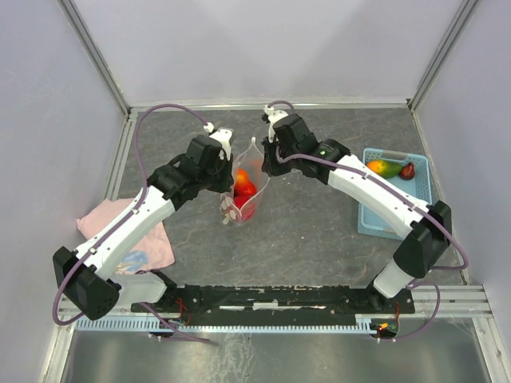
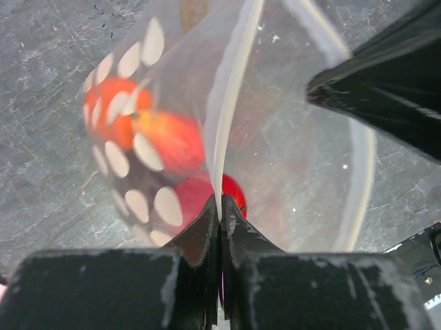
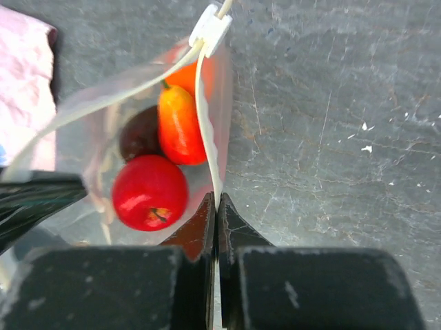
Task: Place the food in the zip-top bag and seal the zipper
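The clear zip top bag [image 1: 253, 159] stands upright in mid-table with its mouth spread open. Inside it lie a red apple-like fruit [image 3: 150, 193], an orange-red pepper-like piece [image 3: 180, 125] and a dark round item [image 3: 141, 133]. On one rim, my left gripper is shut on the bag's edge. Opposite it, my right gripper is closed on the other rim, whose thin strip runs between its fingertips. A white slider [image 3: 210, 27] sits at the far end of the zipper, as the right wrist view shows.
A light blue basket [image 1: 374, 219] at right holds a mango-like fruit [image 1: 384, 167] and a dark red item [image 1: 407, 171]. The pink cloth [image 1: 100, 221] lies at left. Bare table surrounds the bag.
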